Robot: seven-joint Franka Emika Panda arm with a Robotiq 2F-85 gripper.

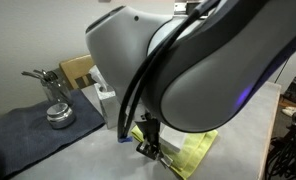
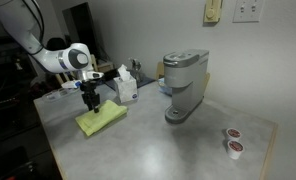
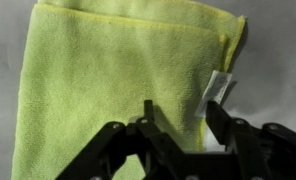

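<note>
A folded yellow-green cloth [image 3: 118,80] lies flat on the grey table, filling much of the wrist view, with a white tag [image 3: 215,92] at its right edge. My gripper is over the cloth's right part, its fingers part open. One fingertip shows over the cloth, the other by the tag. In exterior view 2 the gripper [image 2: 92,108] is low over the back edge of the cloth [image 2: 103,120]. Whether the fingers touch the cloth I cannot tell. In exterior view 1 the arm hides part of the cloth [image 1: 195,152].
A white tissue box [image 2: 125,88] stands behind the cloth. A coffee machine [image 2: 185,85] is at the back, and two pods [image 2: 234,149] lie at the right. In exterior view 1 a metal pot [image 1: 60,115] rests on a dark mat. The table's middle is clear.
</note>
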